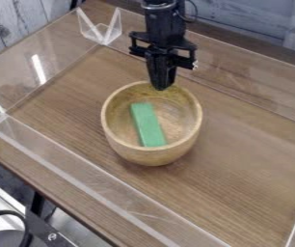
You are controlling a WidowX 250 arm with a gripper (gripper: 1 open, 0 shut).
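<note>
A tan round bowl [181,125] sits on the wooden table, and a green bar-shaped block [147,124] lies inside it on the left side. The black gripper [159,80] hangs just above the far rim of the bowl, its fingers pointing down. It looks shut, with nothing visible between its fingers.
A clear plastic object [100,27] stands at the back left of the table. The right and front of the table are clear. A dark cable curves at the lower left corner.
</note>
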